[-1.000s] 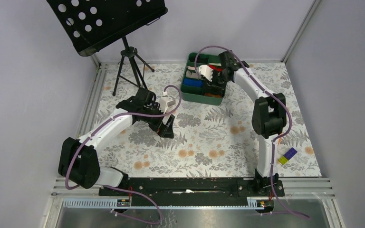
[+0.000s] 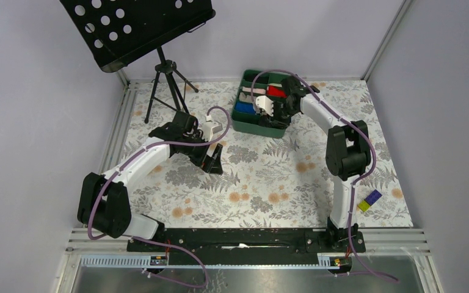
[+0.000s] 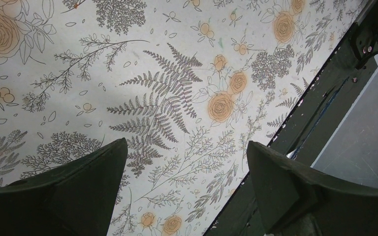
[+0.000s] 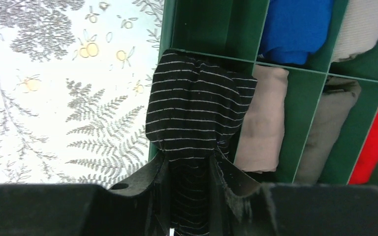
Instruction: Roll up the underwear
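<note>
A black cloth with thin white stripes (image 4: 192, 108) hangs just above an end compartment of the green organizer (image 4: 202, 24), its near part between the fingers of my right gripper. Those fingers press on it. From above, the right gripper (image 2: 275, 116) covers the organizer's near right part. My left gripper is open over bare patterned table, nothing between its fingers; in the top view it (image 2: 212, 157) sits left of and in front of the organizer.
Other compartments hold blue (image 4: 295, 24), beige (image 4: 263, 118), grey (image 4: 327, 123) and red (image 4: 374, 137) folded items. A black stand (image 2: 165, 67) is at back left, a purple-yellow block (image 2: 369, 200) at front right. The central table is clear.
My right gripper has moved slightly toward the table's front in the top view, down over the organizer, which shifted slightly. The left arm has barely moved.
</note>
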